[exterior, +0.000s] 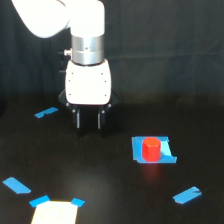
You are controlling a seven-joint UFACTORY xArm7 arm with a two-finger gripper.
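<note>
A red, roughly cylindrical object (151, 150) stands on a blue square (137, 152) right of centre on the dark table. My gripper (89, 118) hangs pointing down to the left of it and farther back, well apart from it. Two dark fingers show faintly below the white hand, spread apart, and nothing is visible between them. Dark fingers against a dark background make their tips hard to make out.
A pale, cream-coloured item (54, 213) lies at the bottom edge, with blue tape (39, 201) at its corners. More blue tape strips mark the left and the front right (187, 195). The table between the gripper and the red object looks clear.
</note>
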